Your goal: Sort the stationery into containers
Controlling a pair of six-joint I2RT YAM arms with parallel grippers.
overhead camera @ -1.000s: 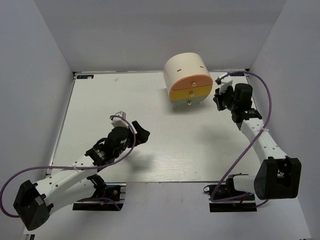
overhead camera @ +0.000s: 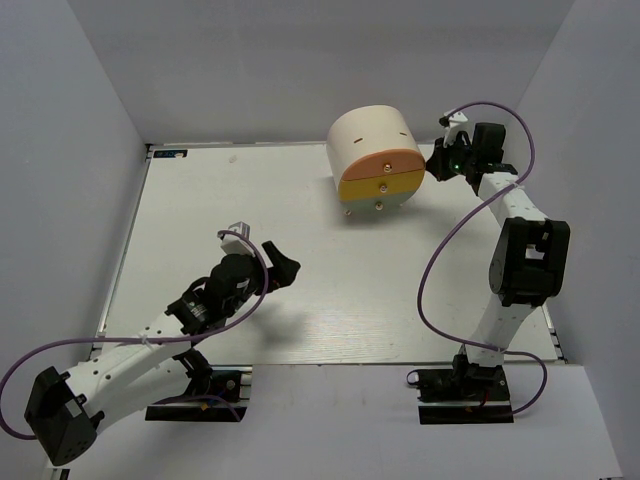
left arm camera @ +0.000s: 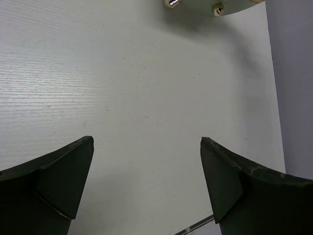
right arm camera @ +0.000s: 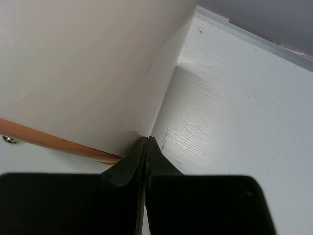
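At the back of the table stands a rounded cream cabinet [overhead camera: 370, 135] with an orange, a yellow and a grey-green drawer front, all flush with its face. The orange top drawer [overhead camera: 387, 164] has a small metal knob. Close against the cabinet's right side is my right gripper [overhead camera: 432, 172], its fingertips together and nothing showing between them. In the right wrist view the tips meet beside the cream side wall [right arm camera: 98, 63], near the orange edge; whether they touch cannot be told. My left gripper [overhead camera: 288, 263] hangs over the table's left half, open and empty. No loose stationery is in view.
The white tabletop [overhead camera: 220, 190] is bare apart from the cabinet. Walls stand behind and on both sides, and the right arm is near the right wall [overhead camera: 590, 200]. Purple cables loop from both arms.
The right arm has moved toward the back of the table, to the cabinet's right side. The left arm and the cabinet have stayed where they were.
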